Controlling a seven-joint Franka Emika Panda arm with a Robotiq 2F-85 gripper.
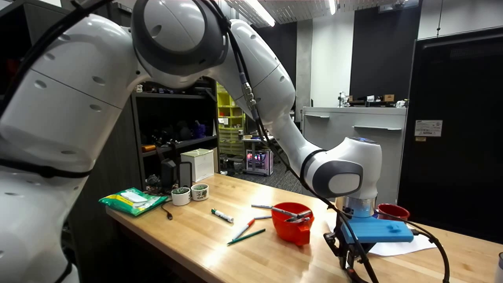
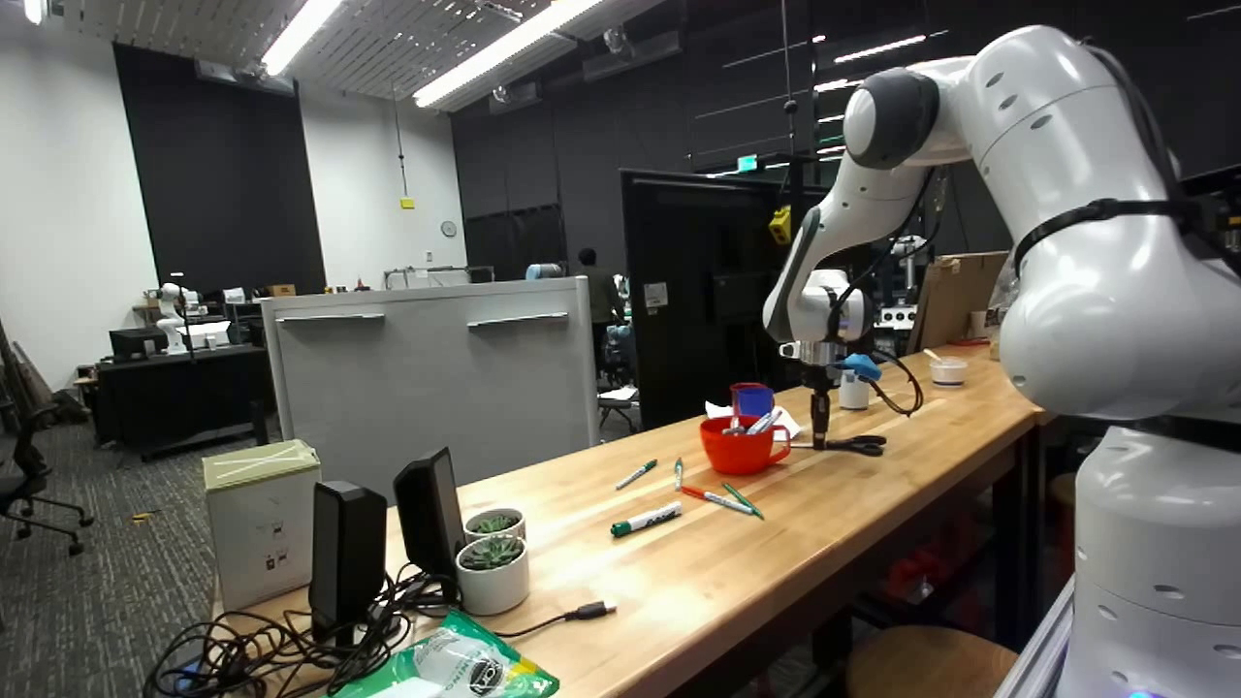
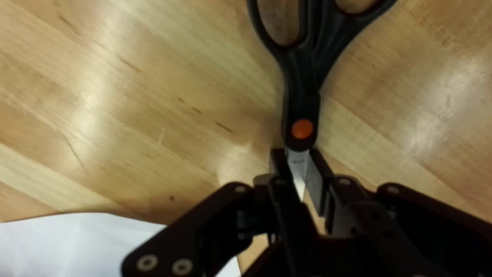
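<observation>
Black-handled scissors with an orange pivot point their handles toward the top of the wrist view. Just below the pivot, my gripper is shut on their silver blades, one finger on either side. The blade tips are hidden among the fingers. In exterior view 2 the gripper points straight down at table level, and the scissors' handles stick out to its right, low at the tabletop. Exterior view 1 has the gripper near the bottom edge, where cables partly cover it.
A red mug holding markers stands beside the gripper, with several loose markers, one a green-capped marker, further left. White paper lies close by, and another red cup is behind the arm. Bare table lies in front.
</observation>
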